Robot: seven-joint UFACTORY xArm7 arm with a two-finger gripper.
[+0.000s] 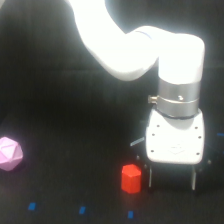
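Observation:
A small red block (131, 179) with a faceted outline rests on the dark table. To its right hangs my gripper (172, 187), with its white housing facing the camera. Its two thin fingers (194, 178) are well apart, and only dark background shows between them. The left finger is just right of the block, with a narrow gap in the picture; how near they are in depth I cannot tell. A pink, many-sided object (9, 153) lies far off at the left edge.
Several small blue marks, one of them a blue patch (82, 210), dot the table near the front. Between the pink object and the red block the dark surface is clear. The white arm (125, 50) reaches in from the top.

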